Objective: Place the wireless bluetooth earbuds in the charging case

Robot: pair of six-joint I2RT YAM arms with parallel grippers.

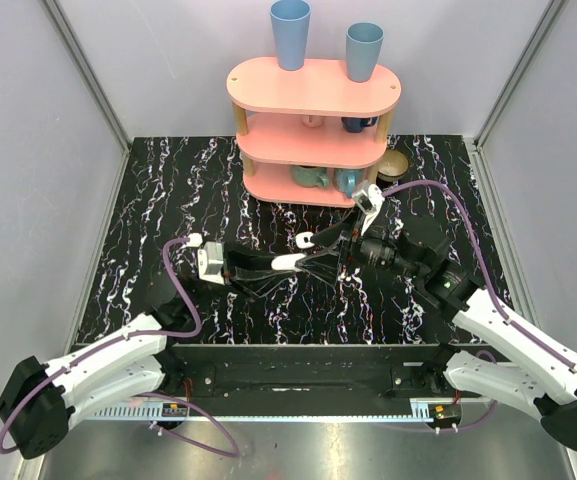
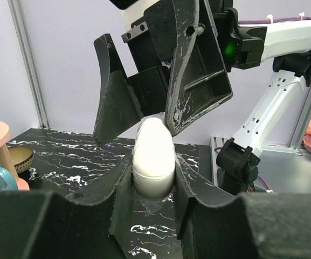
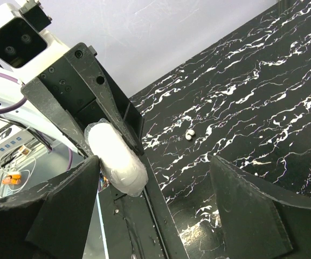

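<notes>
A white oblong charging case (image 2: pixel 153 159), apparently in clear wrap, is held upright-to-tilted in my left gripper (image 1: pixel 280 268), which is shut on it, near the table's middle. My right gripper (image 1: pixel 323 250) is just beside and above it, its fingers part open around the far end of the case in the left wrist view. In the right wrist view two small white earbuds (image 3: pixel 189 134) lie on the black marble table. A white object (image 1: pixel 304 240) shows behind the case in the top view; I cannot tell what it is.
A pink shelf (image 1: pixel 313 85) with cups and mugs stands at the back middle. A tan bowl (image 1: pixel 393 165) sits right of it. The marble table (image 1: pixel 168 180) is clear at the back left.
</notes>
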